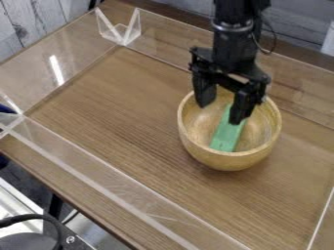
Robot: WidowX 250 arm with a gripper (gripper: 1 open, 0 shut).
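Observation:
A tan bowl (201, 146) sits on the wooden table (92, 127) right of centre. A green elongated object (228, 133) lies inside it. My black gripper (225, 93) hangs over the bowl's back half, open, with dark finger parts on either side, reaching down to about rim height above the green object. Whether they touch anything is unclear.
A small clear V-shaped plastic piece (119, 26) stands at the back left. The left and front of the table are otherwise clear. A dark cable lies at the lower left edge.

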